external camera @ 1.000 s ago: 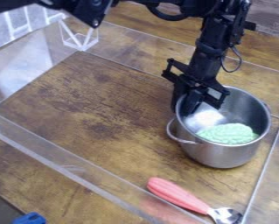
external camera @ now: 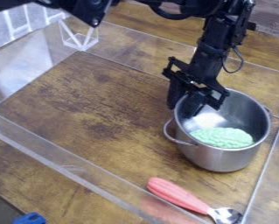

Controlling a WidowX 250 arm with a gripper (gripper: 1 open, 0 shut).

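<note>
A steel pot (external camera: 219, 157) with a side handle stands on the right, a pale green textured item (external camera: 223, 137) inside it. My black gripper (external camera: 183, 101) is at the pot's left rim, its fingertips low at that rim. What lies between the fingers is too dark and small to make out clearly; it appears closed on the rim.
A pink-handled spoon (external camera: 186, 200) lies at the front right. A blue object (external camera: 28, 219) is at the lower left corner. The wooden table (external camera: 83, 118) is clear left of the pot, with clear plastic edges around it.
The pot, with my gripper at its rim, now sits a little farther forward than a second ago.
</note>
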